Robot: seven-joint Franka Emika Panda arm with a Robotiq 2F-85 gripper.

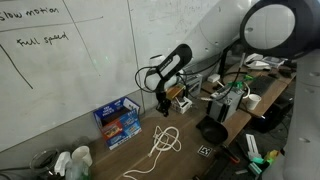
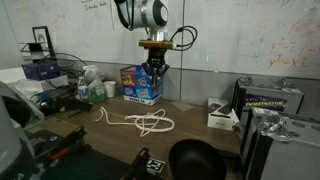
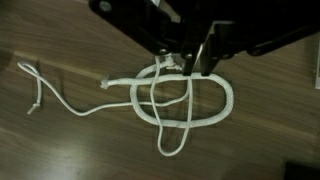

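A white rope (image 2: 145, 122) lies in loose loops on the wooden table. From the wrist view, a thicker oval loop of the rope (image 3: 228, 98) shows below the fingers, with a thinner cord trailing left. My gripper (image 2: 155, 76) hangs above the table, apart from the loops below it in the second exterior view. Its dark fingers (image 3: 211, 62) stand close together in the wrist view, and the fingers look shut. Part of the rope is hidden behind them, so what lies between the fingertips cannot be made out.
Beside the rope stands a blue and red box (image 1: 119, 121) near the whiteboard wall. A black pan (image 2: 197, 160) sits at the front right, with a white box (image 2: 222, 115) behind it. Silver appliances (image 2: 268, 97) crowd the right side.
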